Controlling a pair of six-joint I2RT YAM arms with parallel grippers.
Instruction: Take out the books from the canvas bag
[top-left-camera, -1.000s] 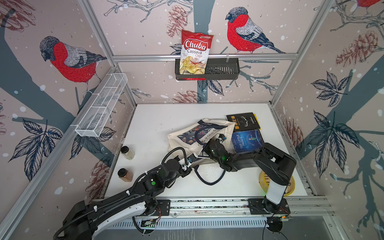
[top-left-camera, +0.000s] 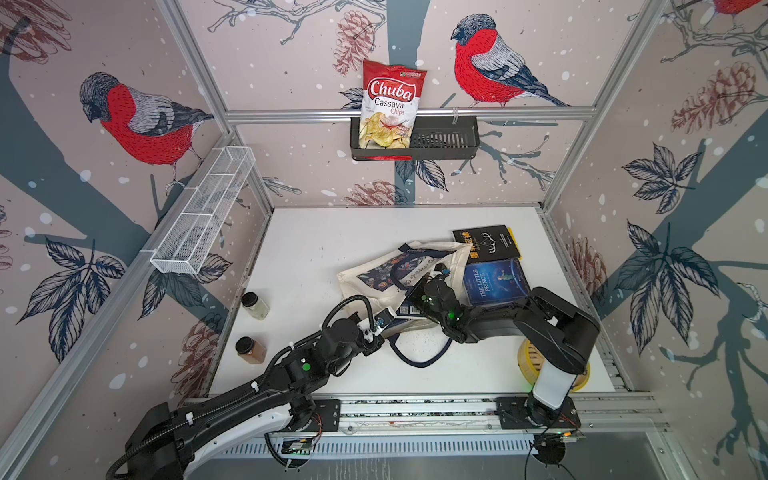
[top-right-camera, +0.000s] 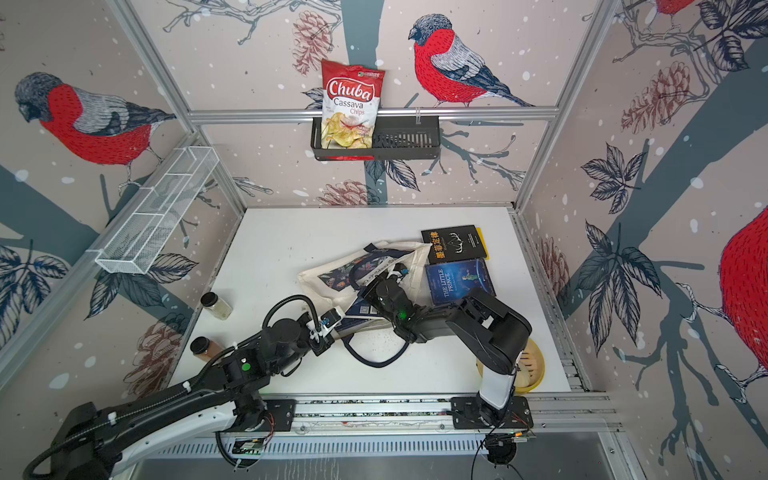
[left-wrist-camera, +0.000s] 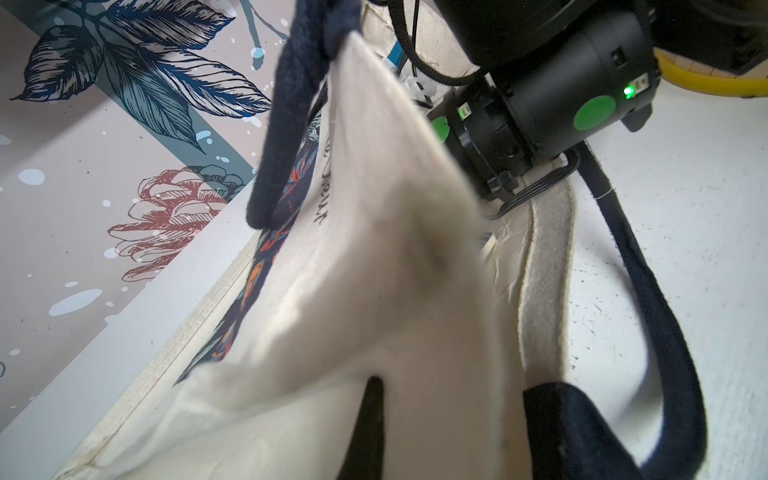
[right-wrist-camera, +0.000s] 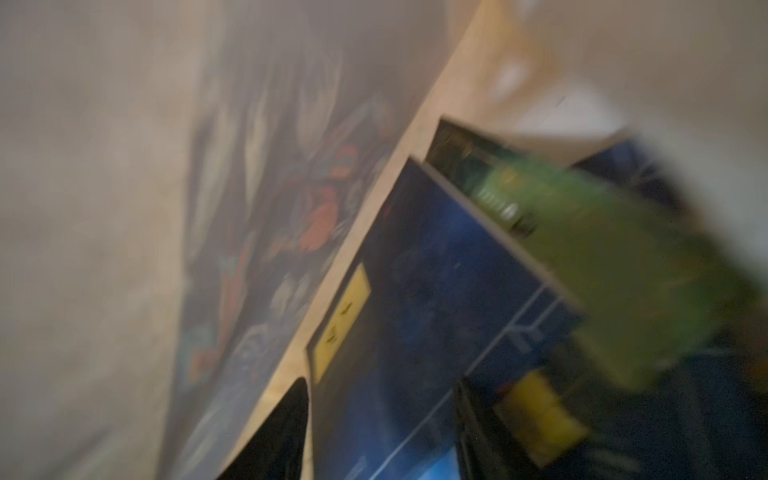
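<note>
The cream canvas bag (top-left-camera: 366, 281), with navy handles, lies mid-table. My left gripper (top-left-camera: 389, 317) is shut at its near side; in the left wrist view one dark finger (left-wrist-camera: 366, 436) shows against the folded canvas, the other hidden behind the cloth. My right gripper reaches into the bag, its fingers apart. Between and beyond them stands a dark blue book (right-wrist-camera: 424, 264) with a yellow label; whether they touch it I cannot tell. A green book (right-wrist-camera: 616, 264) leans behind it. On the table lie a black book (top-left-camera: 485, 243) and the blue Little Prince book (top-left-camera: 496, 281).
Two small jars, one pale (top-left-camera: 254, 305) and one brown (top-left-camera: 250, 349), stand at the table's left. A yellow basket (top-left-camera: 528, 364) sits behind the right forearm. The back left of the table is clear.
The right arm has shifted slightly, its elbow a little right and nearer the front. The bag's upper edge has sunk a little, and its front handle has moved slightly right. The left arm stays put.
</note>
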